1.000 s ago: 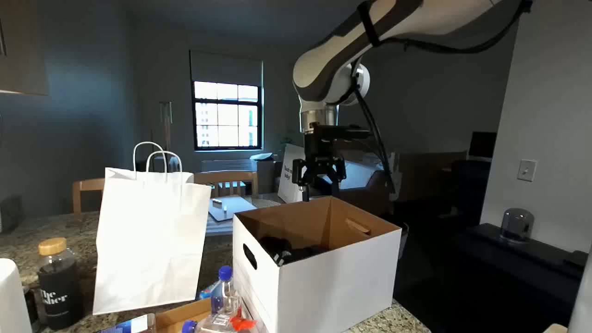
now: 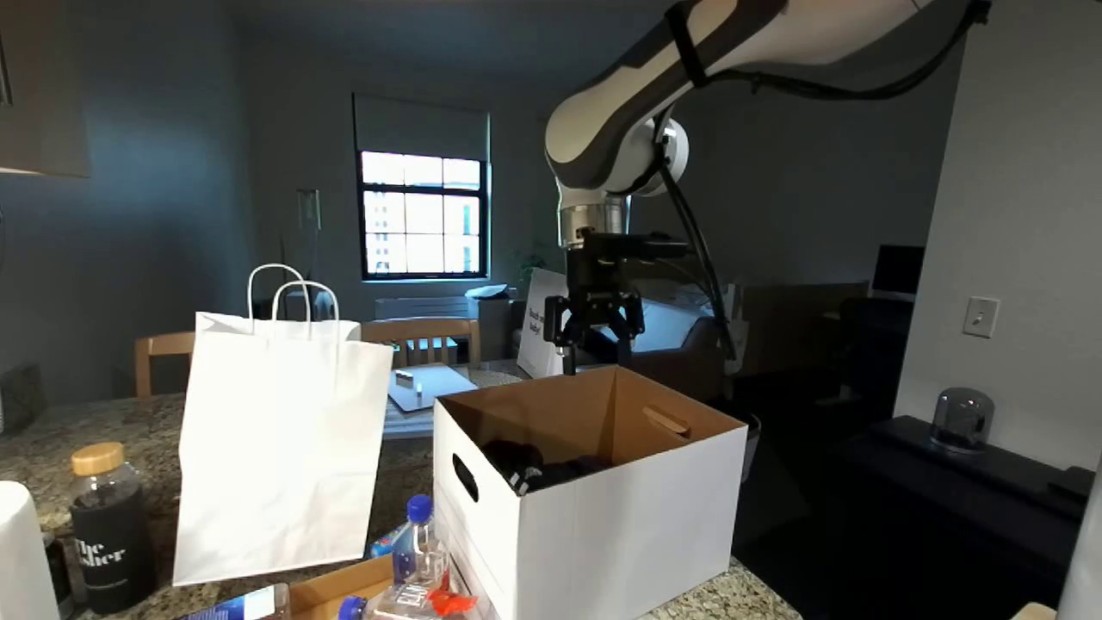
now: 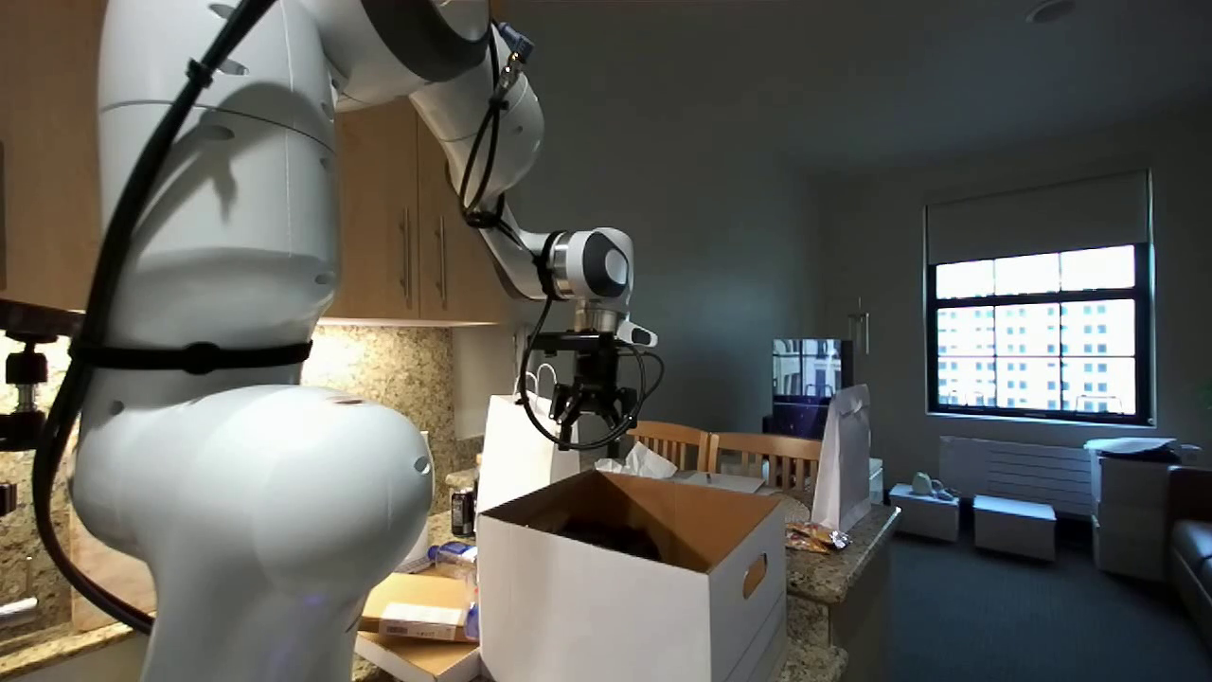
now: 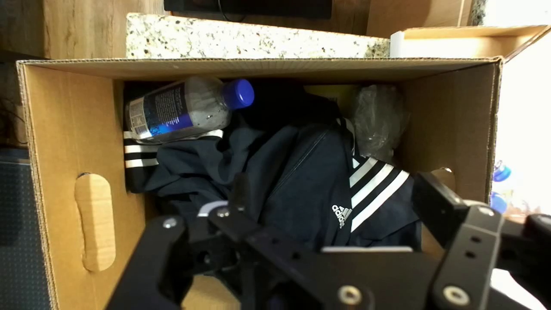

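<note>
A white cardboard box (image 2: 620, 537) with a brown inside stands open at the top on the counter. Above its far side in exterior view 1 hangs my gripper (image 2: 596, 356), pointing down. Its fingers look open in the wrist view, set wide apart with nothing seen between them. Dark clothing (image 4: 299, 170) with white stripes and an adidas logo covers much of the box floor. On top of it lies a clear bottle (image 4: 175, 108) with a blue cap, along one long wall. Clear crumpled plastic (image 4: 379, 121) sits in a corner. My gripper hides part of the box's near side.
A white paper bag (image 2: 279, 455) and a black-sleeved bottle (image 2: 108, 527) stand left of the box. Several plastic bottles, among them an upright blue-capped one (image 2: 419, 548), crowd beside its wall. Beyond the box lies a laptop (image 2: 429, 384).
</note>
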